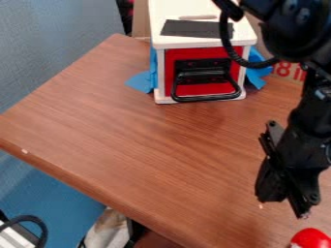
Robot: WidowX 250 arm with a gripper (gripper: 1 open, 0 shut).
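My black gripper (287, 194) hangs low over the right side of the wooden table, its fingers angled down just above and left of a red round object (311, 239) at the bottom right edge of the frame. Whether the fingers are open or shut is unclear from this angle. A white and red toy oven or box (176, 30) with a black handle stands at the back, resting on blue material.
The wooden table (116, 145) is clear across its left and middle. Its left edge borders a blue floor (45, 194) with cables and pale items at bottom left. A dark cable arches from the arm across the box.
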